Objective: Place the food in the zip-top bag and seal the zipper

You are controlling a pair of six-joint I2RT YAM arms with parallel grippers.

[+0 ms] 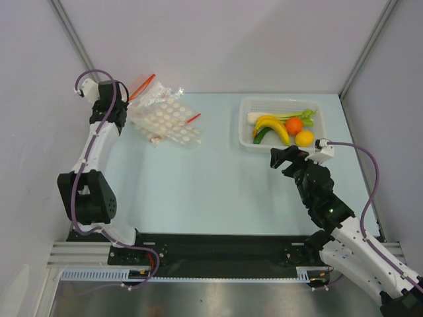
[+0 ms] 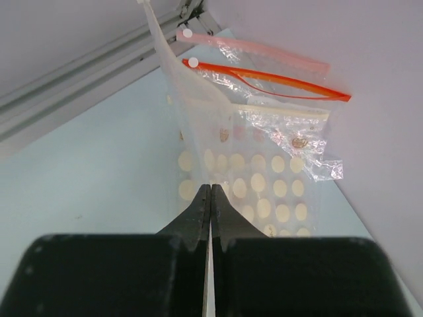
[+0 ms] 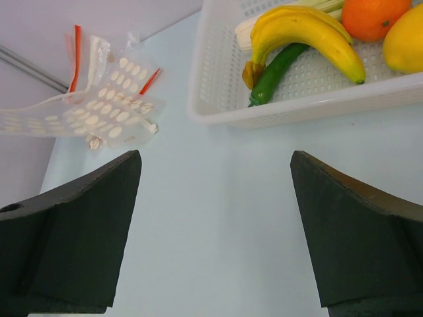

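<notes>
Clear zip top bags with pale dots and orange zippers lie at the back left; the zip top bags show in the top view. My left gripper is shut on a thin edge of bag film, which stretches up from the table toward it in the right wrist view. The exact pinch point is hard to make out. In the white basket (image 3: 221, 117) sit bananas (image 3: 310, 39), a green pepper (image 3: 277, 74), celery (image 1: 307, 115), an orange (image 1: 293, 125) and a lemon (image 1: 304, 138). My right gripper stands open and empty, just in front of the basket.
The middle and front of the pale table (image 1: 205, 191) are clear. A wall rises close behind the bags and basket. Metal rails (image 1: 82, 46) run along the left back corner.
</notes>
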